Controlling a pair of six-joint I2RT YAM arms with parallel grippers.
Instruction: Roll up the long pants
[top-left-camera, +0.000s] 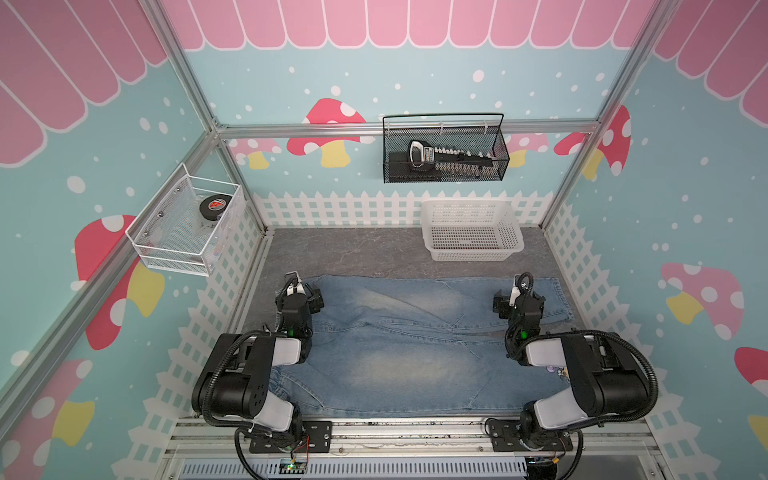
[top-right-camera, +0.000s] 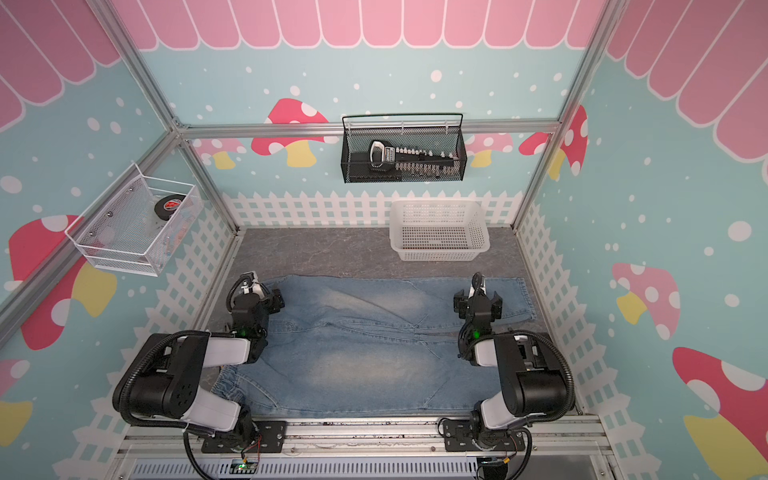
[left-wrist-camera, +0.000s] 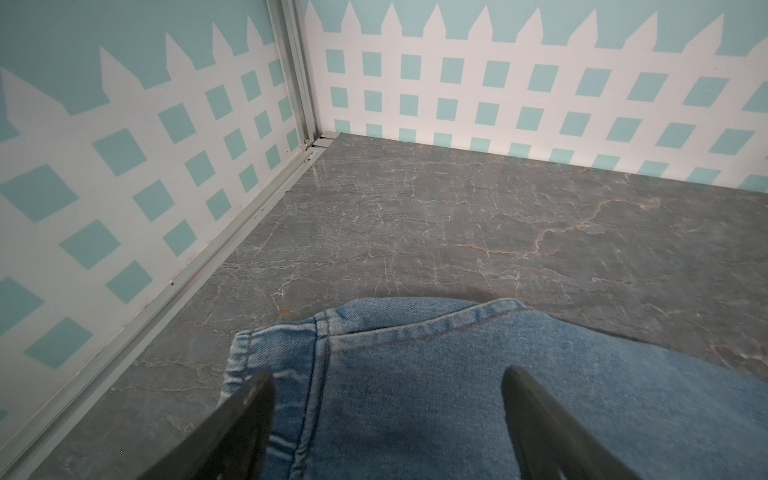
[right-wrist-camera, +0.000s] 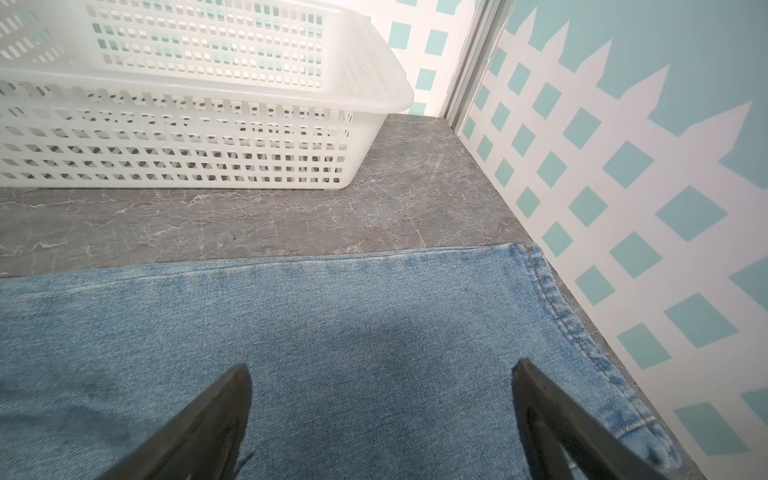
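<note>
Blue denim pants (top-left-camera: 400, 368) lie spread flat across the table, waist toward the left and leg ends toward the right. Over the waist's far corner hovers my left gripper; the waistband (left-wrist-camera: 276, 352) shows between its parted fingers, which do not grip it. Above the far leg near its hem (right-wrist-camera: 552, 280) is my right gripper, standing open with bare denim below and nothing held. Both arms cover parts of the pants in the top views.
A white plastic basket (top-left-camera: 472, 244) stands at the back right. On the back wall hangs a black wire basket (top-left-camera: 444, 168), and a white wire basket (top-left-camera: 192, 228) hangs on the left wall. The grey tabletop (top-left-camera: 344, 248) is bare behind the pants except for the white plastic basket.
</note>
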